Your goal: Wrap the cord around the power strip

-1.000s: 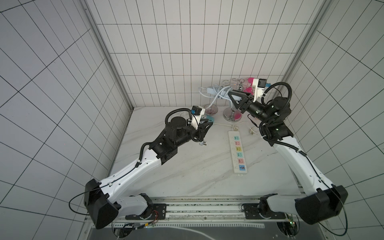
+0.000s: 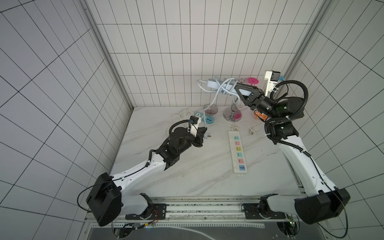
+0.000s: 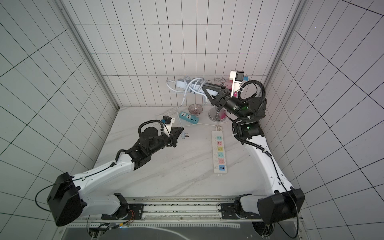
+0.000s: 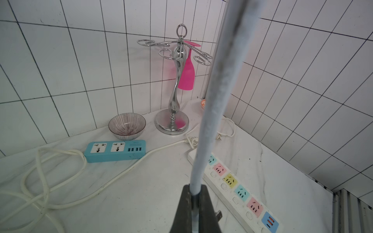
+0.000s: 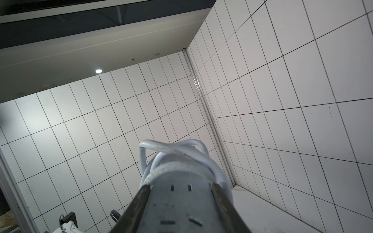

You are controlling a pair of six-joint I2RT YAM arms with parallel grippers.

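High near the back wall, my right gripper [image 2: 237,90] is shut on a white power strip [image 5: 182,203]. Several loops of white cord [image 5: 186,152] go around the strip past the fingertips; a loose loop sticks out at its far end. From the strip, the free cord [image 4: 222,89] runs down to my left gripper, which is shut with the cord between its fingers. That gripper is low over the middle of the table. The cord's plug [image 3: 184,136] shows just beyond its fingertips.
A white strip with coloured sockets [image 2: 238,152] lies right of centre. Behind are a teal strip [image 4: 115,151] with coiled cable, a patterned bowl [image 4: 127,126] and a chrome stand [image 4: 172,121]. The table's front middle is clear.
The right gripper has risen and shifted right with the strip. The left gripper has moved slightly down and left in view. The plug has moved from under the left gripper to beyond its fingertips.
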